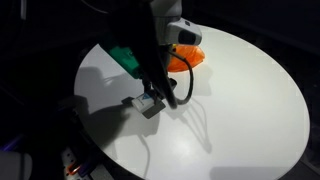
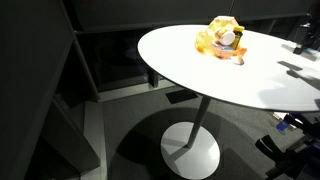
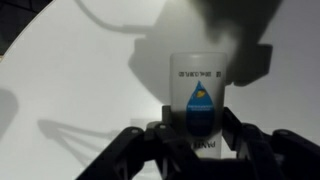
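A white bottle (image 3: 200, 75) with a blue drop label and dark lettering stands out in the middle of the wrist view. My gripper is shut on it, with dark fingers at both sides of its body. In exterior view 1 the bottle (image 1: 147, 102) shows as a small pale shape below the dark gripper (image 1: 154, 92), over the left part of the white table. The arm hides much of the grip there. Whether the bottle touches the table is hard to tell.
An orange bag (image 1: 186, 58) lies behind the gripper; exterior view 2 shows the orange bag (image 2: 208, 46) with a yellow-and-white item (image 2: 230, 38) by it. The table's right side is bare. Its round edge lies close on the left.
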